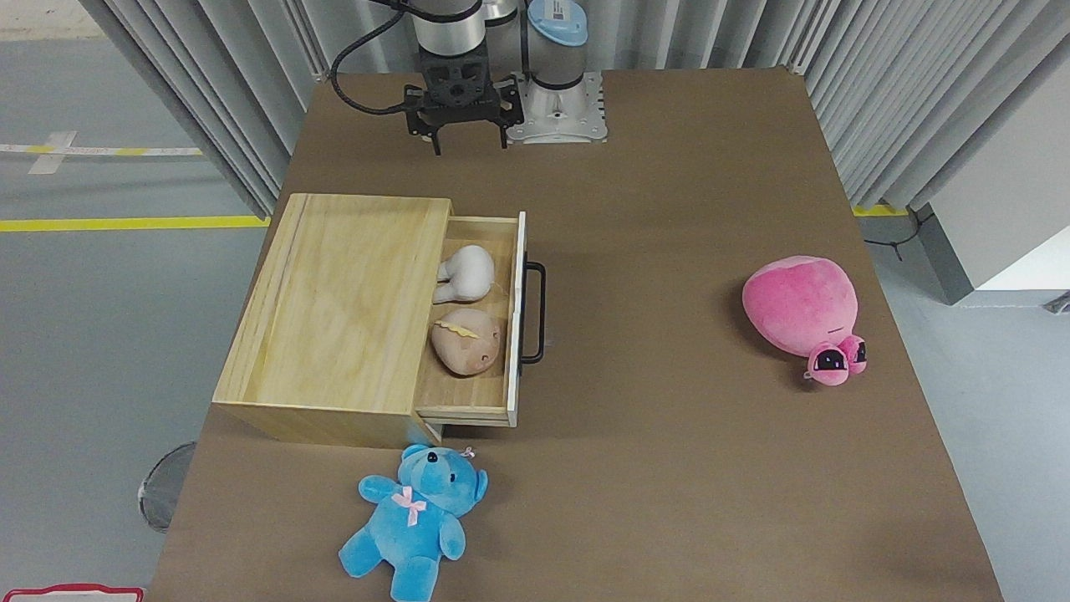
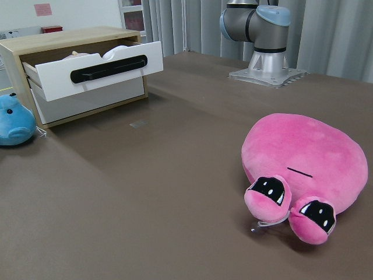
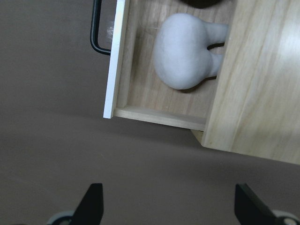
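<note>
My gripper [image 1: 471,140] hangs at the back of the table, above and behind the wooden drawer box [image 1: 331,301], fingers apart with nothing between them. In the wrist view its tips show at the bottom edge, over bare table. The box's top drawer, with a white front and black handle [image 1: 537,311], is pulled out. Inside lie a white plush [image 1: 464,271] and a beige plush [image 1: 464,346]; part of the white one is hidden under the box top.
A blue teddy bear [image 1: 411,522] lies in front of the box. A pink plush [image 1: 797,306] sits at the table's right. The middle and right back of the table [image 1: 662,191] are clear.
</note>
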